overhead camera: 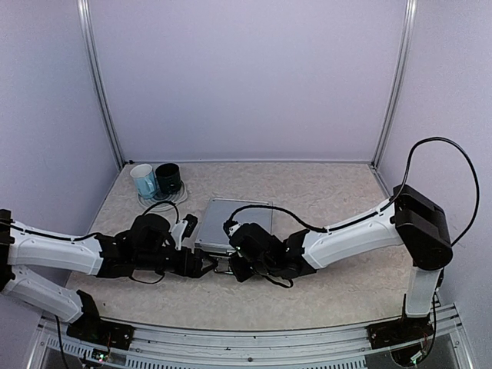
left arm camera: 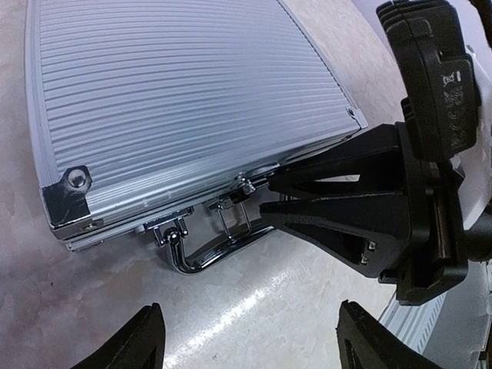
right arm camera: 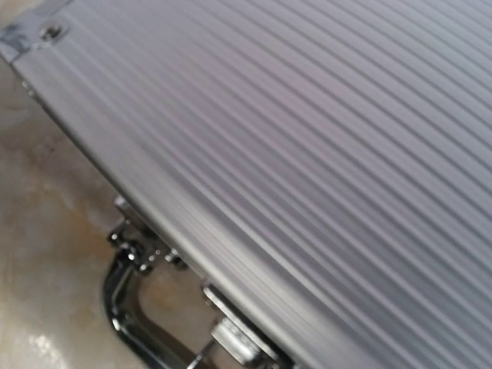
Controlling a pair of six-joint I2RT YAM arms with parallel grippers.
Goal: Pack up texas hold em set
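The closed silver ribbed case [left arm camera: 184,77] lies flat on the table, its chrome handle [left arm camera: 192,261] and latch [left arm camera: 237,215] facing the front edge. My left gripper is low at the case's front left; its two dark fingertips enter the bottom of the left wrist view with bare table seen between them. From the right, my right gripper reaches to the case's front edge, its fingertips beside the latch, a narrow gap between them. Whether they touch or pinch the latch is unclear. The right wrist view shows the case [right arm camera: 292,138], blurred, without my right fingers.
A light blue mug [overhead camera: 143,183] and a black mug [overhead camera: 168,178] stand at the back left, by a coiled pale wire-like ring [overhead camera: 183,197]. The table right of the case is clear. Both grippers are close together in front.
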